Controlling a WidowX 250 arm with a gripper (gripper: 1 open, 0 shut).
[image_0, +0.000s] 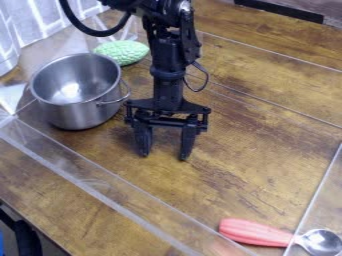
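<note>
The black gripper (166, 145) hangs low over the wooden table (227, 150), right of a steel pot (76, 90), with its two fingers pointing down and apart, nothing visible between them. A green textured object (120, 52) lies behind the pot, partly hidden by the arm. A pink-handled spoon (261, 230) with a metal bowl lies at the front right.
Clear plastic walls run along the left, front left and right of the work area. The middle and right of the table are otherwise bare. A white cloth or sheet hangs at the back left.
</note>
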